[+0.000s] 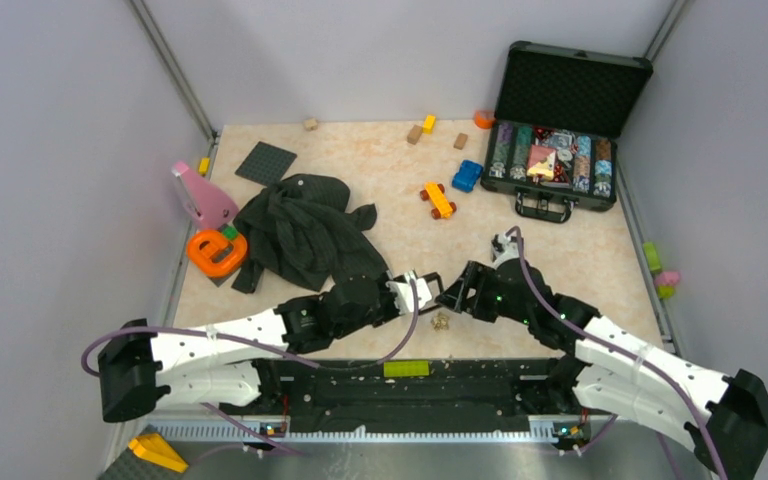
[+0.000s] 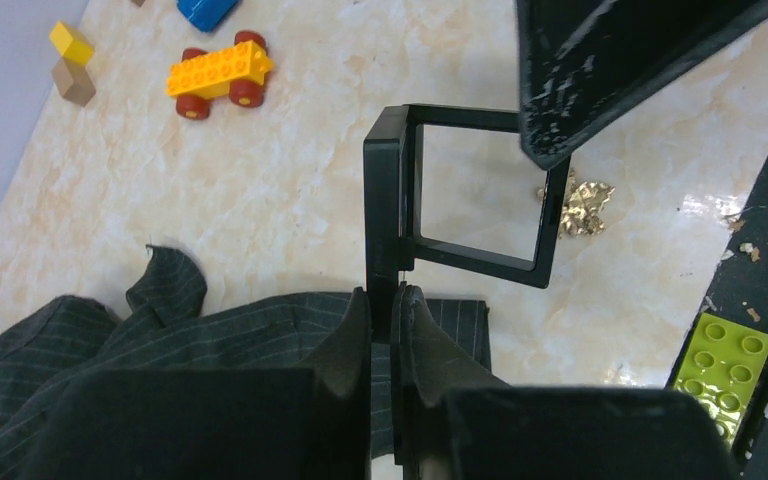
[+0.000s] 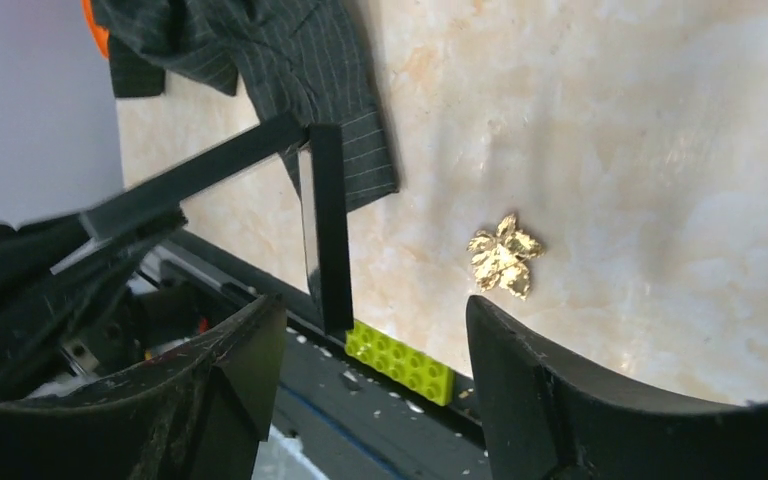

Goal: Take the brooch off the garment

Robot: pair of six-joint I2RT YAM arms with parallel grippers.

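Note:
A gold flower brooch (image 3: 503,255) lies on the tabletop by the front edge, apart from the dark striped garment (image 1: 305,230), which is bunched at the left. My left gripper is shut on a black open square frame (image 2: 475,262), held above the table and partly covering the brooch in the left wrist view. My right gripper is part open beside that frame, its fingers apart; the brooch shows beyond them in the right wrist view.
An open chip case (image 1: 550,165) is at the back right. Toy cars (image 1: 438,200), small blocks, an orange toy (image 1: 210,258) and a pink toy lie around. A green brick strip (image 1: 406,368) sits at the front edge. The table's middle right is mostly clear.

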